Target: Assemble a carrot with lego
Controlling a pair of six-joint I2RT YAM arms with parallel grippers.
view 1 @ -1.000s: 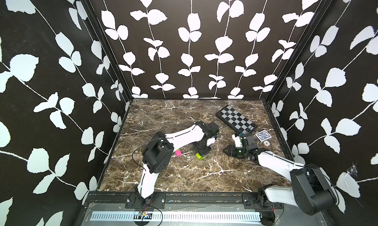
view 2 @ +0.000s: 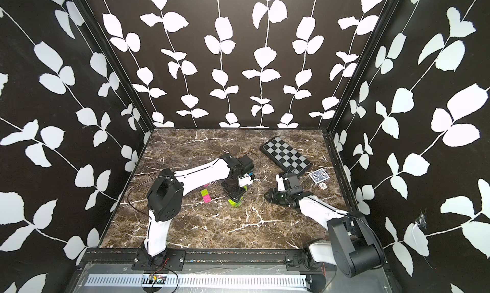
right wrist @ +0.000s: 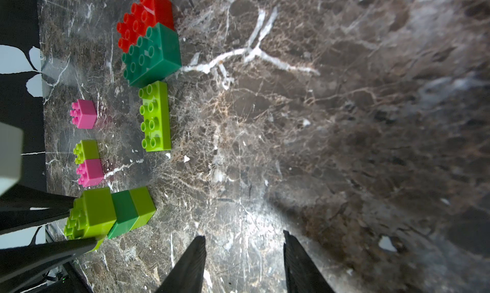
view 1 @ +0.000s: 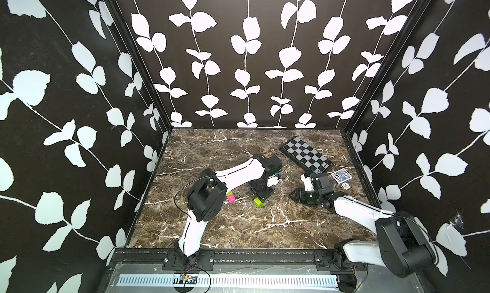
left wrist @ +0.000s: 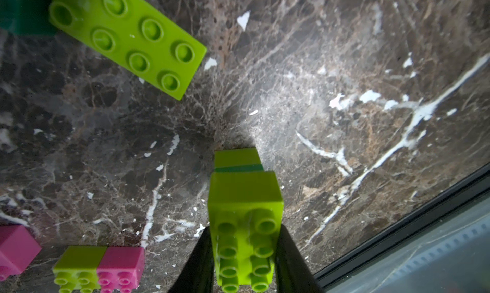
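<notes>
My left gripper is shut on a lime brick [left wrist: 245,188], above or joined to a green-and-lime piece [right wrist: 125,211] on the table. My right gripper hangs open to its right, with only table between its fingers. A long lime brick [right wrist: 160,114] lies nearby, beside a green brick [right wrist: 162,55] and a red brick [right wrist: 158,7]. A small pink brick [right wrist: 85,114] and a lime-and-pink pair [right wrist: 92,171] stand apart from them.
A chessboard [view 2: 285,152] lies at the back right, with a card pack [view 2: 318,175] in front of it. The front middle of the marble table [view 2: 255,231] is mostly clear.
My right arm looks unchanged.
</notes>
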